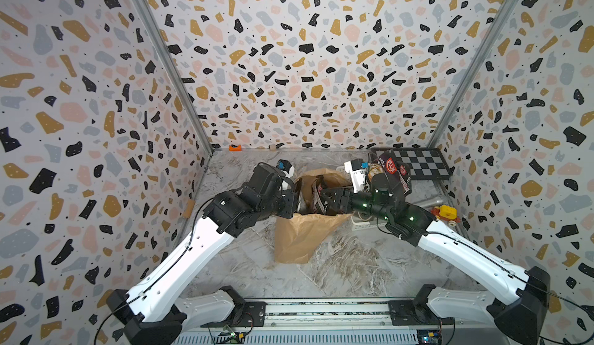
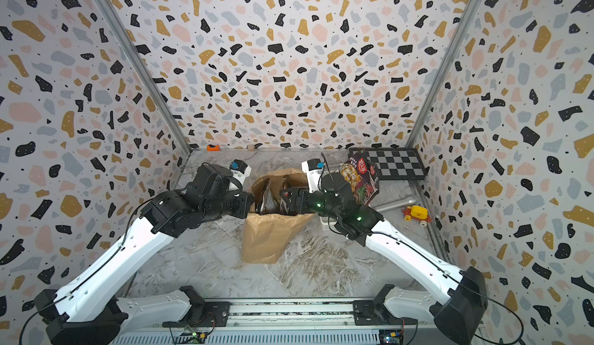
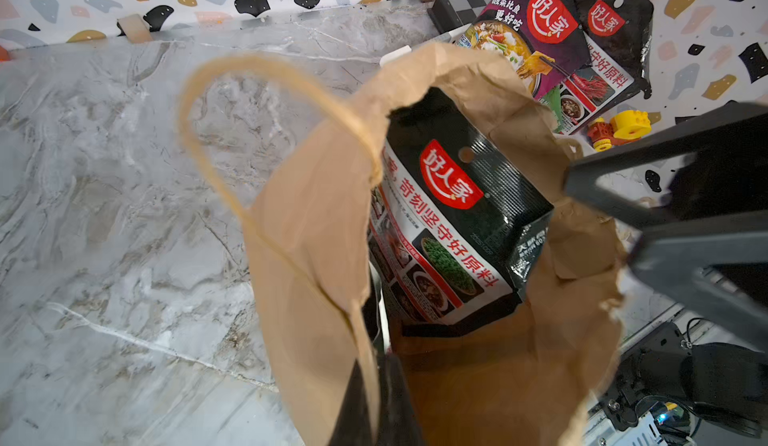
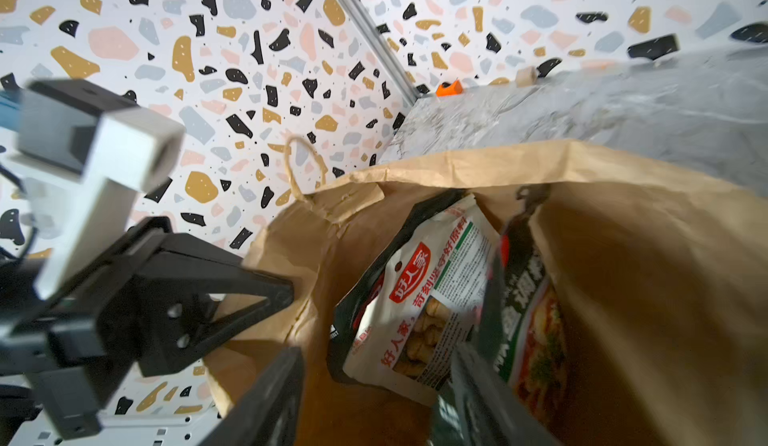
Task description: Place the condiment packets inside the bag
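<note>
An open brown paper bag [image 1: 303, 240] stands mid-table with black condiment packets [image 3: 448, 214] inside. My left gripper is shut at the bag's left rim, by the paper and the handle. My right gripper reaches over the bag's opening with its fingers part open, low beside the packets; whether they touch one is unclear. More packets [image 3: 552, 22] lie outside, behind the bag on the right.
A checkered board [image 2: 389, 162] lies at the back right, with a metal cylinder [image 2: 396, 202] and yellow toy [image 2: 419, 214] below it. The table's left and front are fairly clear.
</note>
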